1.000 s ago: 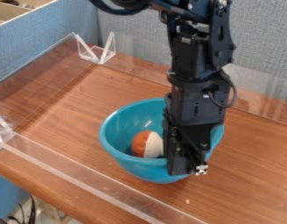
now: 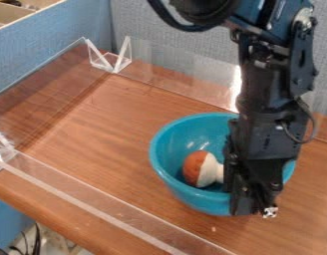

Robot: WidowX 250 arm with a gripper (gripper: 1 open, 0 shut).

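Note:
A turquoise bowl point(image 2: 175, 164) stands on the wooden table right of centre. Inside it an orange-and-white toy mushroom point(image 2: 202, 168) lies toward the middle. My black gripper point(image 2: 243, 194) reaches down over the right part of the bowl, beside the toy mushroom, its tip low near the bowl's front right. The fingers hide much of that side, and whether they hold anything cannot be seen.
Clear plastic edging with white brackets point(image 2: 109, 55) borders the wooden table point(image 2: 87, 125). Blue padded walls and a grey back wall surround it. The table's left half is clear; cables show at the bottom left.
The bowl, with the toy mushroom in it, and my gripper have shifted to the right, by roughly a tenth of the view's width.

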